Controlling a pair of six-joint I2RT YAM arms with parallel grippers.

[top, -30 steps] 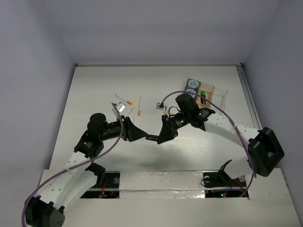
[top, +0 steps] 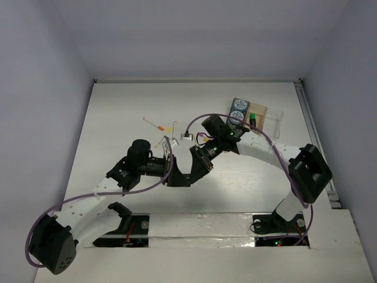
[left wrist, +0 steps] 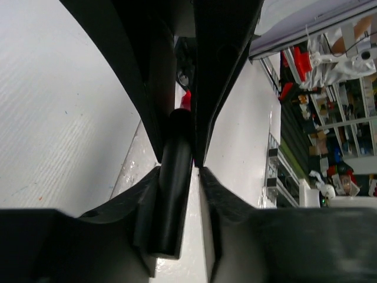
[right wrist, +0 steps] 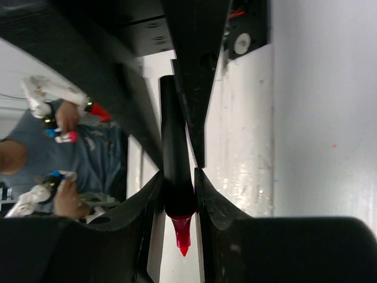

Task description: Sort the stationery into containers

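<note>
A black marker with a red cap or tip spans the space between my two grippers, which meet over the front middle of the table. My right gripper is shut on its red-ended part. Around the black barrel stand the fingers of my left gripper, with a gap showing along one side. In the top view the containers lie at the back right: a wooden tray and a clear tray. A green-topped black marker rests in the wooden one. Several orange-ended sticks lie left of centre.
A black box with white round patterns stands left of the wooden tray. A small yellow item lies among the sticks. Both arms are very close together at the fingertips. The table's back left is clear.
My left gripper has moved right and slightly down until its fingers surround the black marker. The right gripper has shifted a little left with the marker. The gap between the grippers has closed.
</note>
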